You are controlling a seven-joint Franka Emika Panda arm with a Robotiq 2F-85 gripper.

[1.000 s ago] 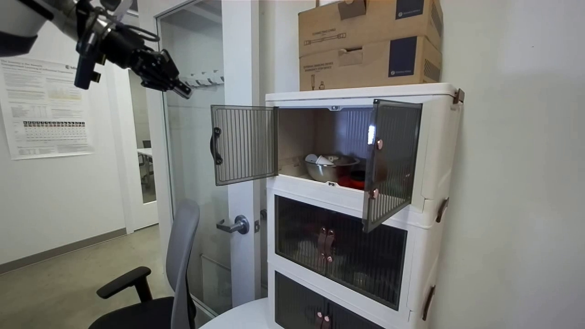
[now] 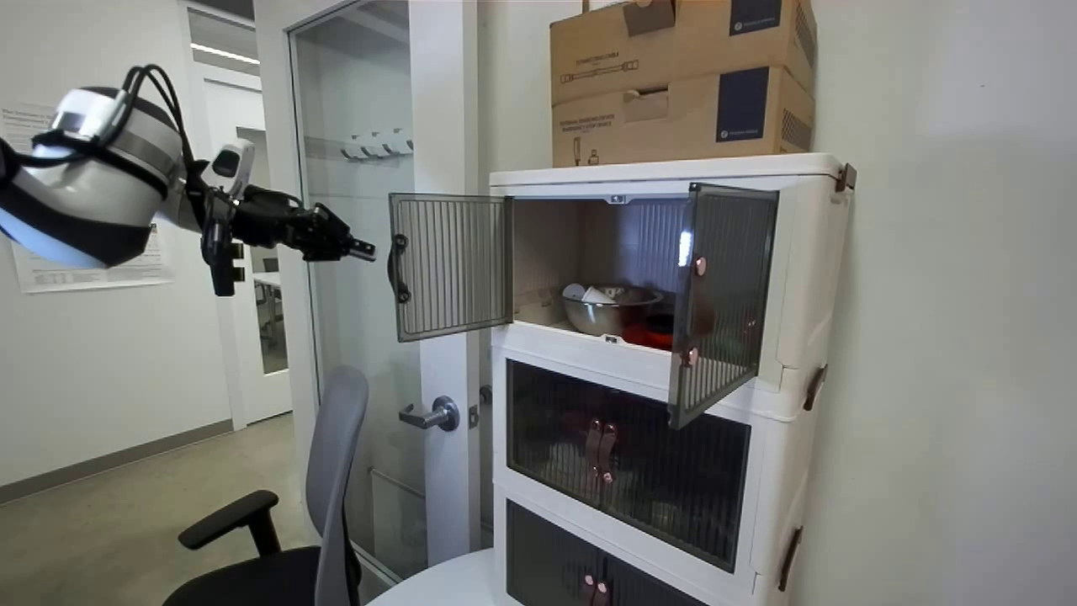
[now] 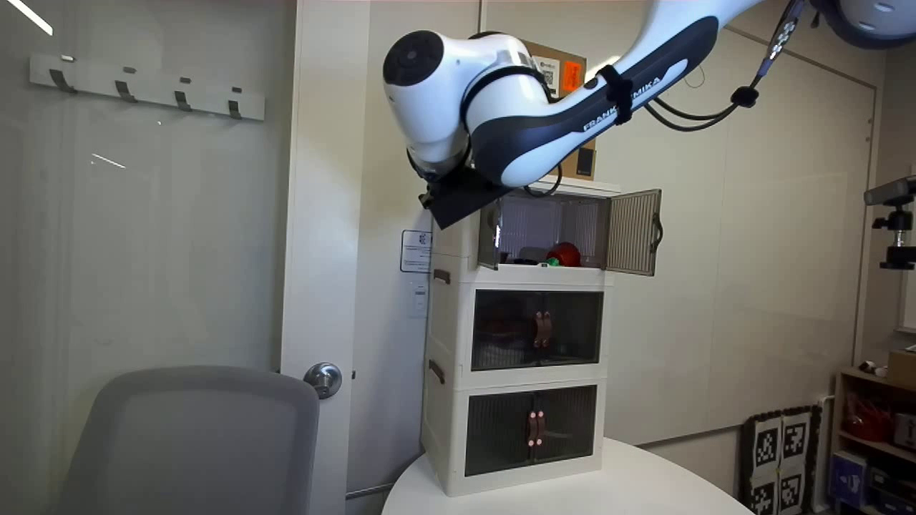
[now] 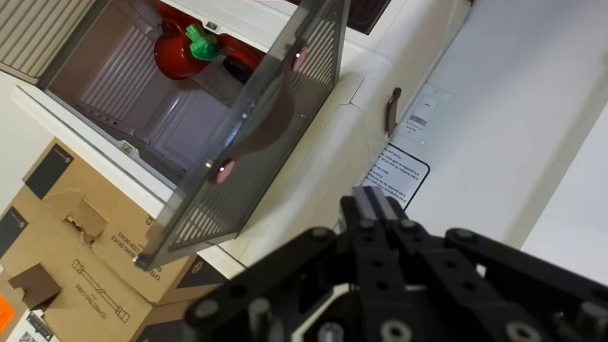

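Note:
The white cabinet's top compartment stands with both doors swung outward. In exterior view 1 my gripper (image 2: 363,248) is in front of the left door (image 2: 451,266), near its dark handle, with no clear contact visible. The right door (image 2: 724,301) also hangs open, and in the wrist view the ribbed grey left door (image 4: 251,137) crosses the middle. My gripper is shut in the wrist view, its fingers together and nothing between them. Inside the compartment are a metal bowl (image 2: 596,313) with white items and a red object (image 2: 649,333). Exterior view 2 hides the gripper behind the arm.
Cardboard boxes (image 2: 683,91) are stacked on the cabinet. Two lower compartments (image 3: 537,330) have their doors closed. A grey office chair (image 2: 338,454) stands to the left, by a glass door. The round white table (image 3: 584,489) carries the cabinet.
My gripper has come down and slightly right, level with the open left door. The arm has swung lower and leveled out. Doors and cabinet contents look unmoved.

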